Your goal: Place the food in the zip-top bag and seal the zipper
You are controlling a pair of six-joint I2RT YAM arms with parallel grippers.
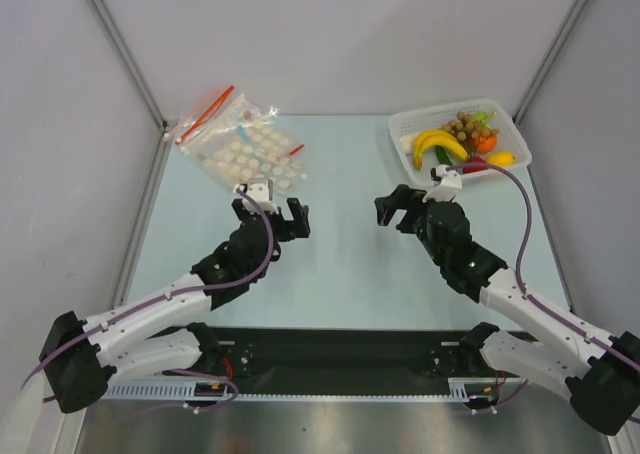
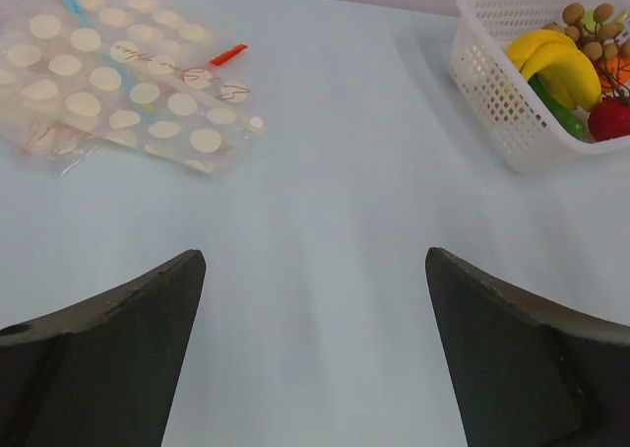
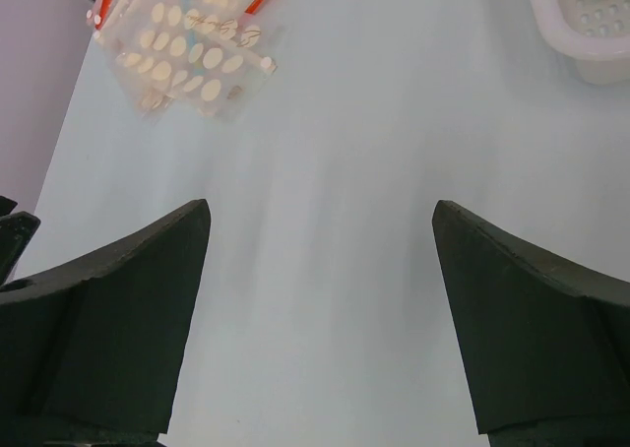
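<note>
Several clear zip top bags with pale dots, blue strips and red sliders, the zip top bags (image 1: 245, 152), lie overlapping at the back left of the table. At the back right, a white basket (image 1: 403, 126) holds the food: bananas (image 1: 440, 144), brown round fruit (image 1: 470, 129), an orange (image 1: 486, 142), a yellow lemon-like piece (image 1: 500, 159) and a green cucumber-like piece (image 2: 557, 106). My left gripper (image 1: 272, 221) is open over the table, nearer the front than the bags. Further right, my right gripper (image 1: 398, 209) also stands open, in front of the basket's left side. Neither has anything between its fingers.
Bare pale-blue table (image 1: 340, 274) fills the middle and front between the two arms. Grey walls (image 1: 330, 44) close off the back and both sides. In the right wrist view, only a basket corner (image 3: 561, 33) shows.
</note>
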